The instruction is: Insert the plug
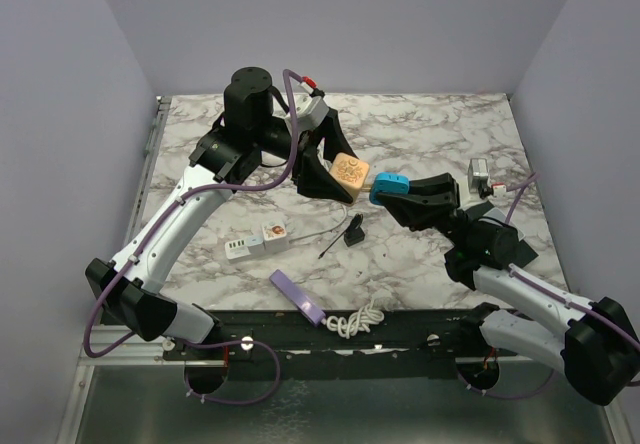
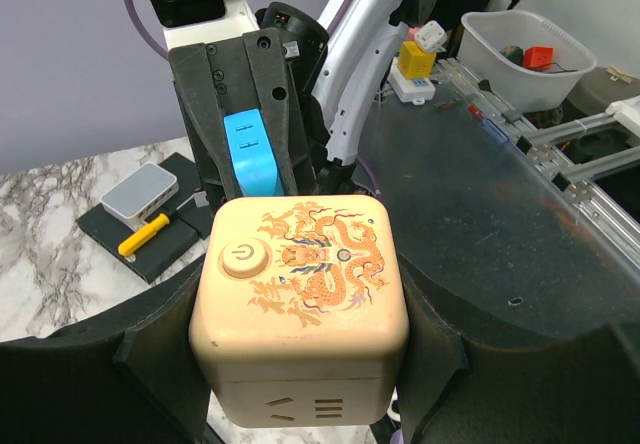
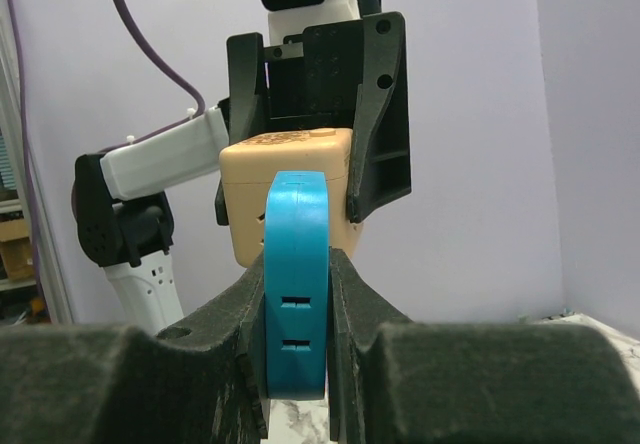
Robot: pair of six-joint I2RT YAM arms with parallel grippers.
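Observation:
Held above the marble table is a cream cube socket (image 2: 300, 314) with a dragon print and a round power button; my left gripper (image 1: 345, 176) is shut on its sides. A small blue plug (image 3: 297, 284) sits between the fingers of my right gripper (image 1: 388, 192), which is shut on it. In the top view the blue plug (image 1: 391, 185) faces the cube's right side, a narrow gap between their bodies. From the right wrist, the cube (image 3: 250, 189) stands straight behind the plug, which covers part of its face. Whether the prongs touch the slots cannot be told.
Below lie a white power strip (image 1: 246, 248), a small black plug (image 1: 354, 234), a purple bar (image 1: 297, 296) and a coiled white cord (image 1: 354, 321). Dark pads lie at the right, partly under the right arm. The table's back half is clear.

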